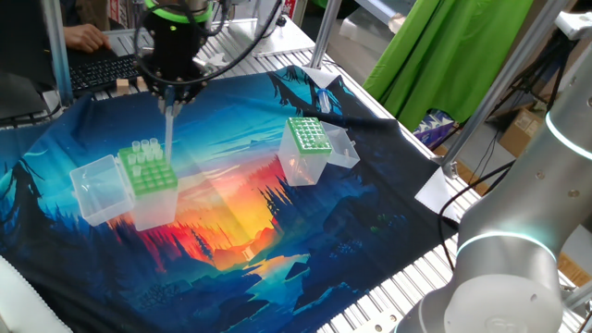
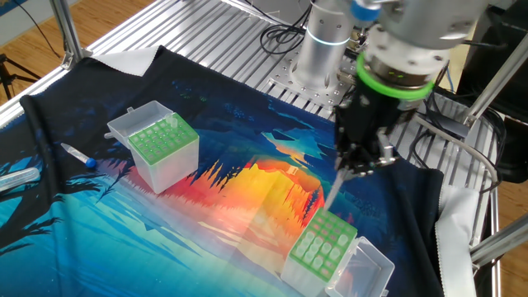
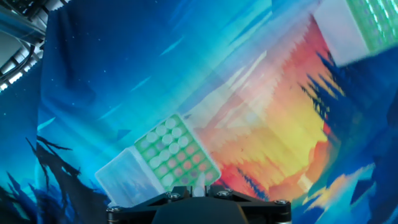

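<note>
A clear, slender tube [image 1: 169, 134] points down from my gripper [image 1: 170, 95], which is shut on its upper end. Its lower end is at the edge of a green-topped rack [image 1: 153, 178]; whether it sits in a hole or just above one I cannot tell. In exterior view 2 the same tube [image 2: 334, 191] slants toward the rack's [image 2: 307, 268] far edge. Several white-capped tubes [image 3: 169, 138] stand in that rack, toward one side, with bare holes beside them. In the wrist view the fingertips [image 3: 180, 191] close around the tube at the bottom edge.
A second green-topped rack [image 1: 307, 148] with an open lid stands apart; two tubes protrude from it. The first rack's clear lid [image 1: 100, 190] lies open beside it. A blue-capped pen-like item [image 2: 80, 155] lies on the cloth. Between the racks the cloth is free.
</note>
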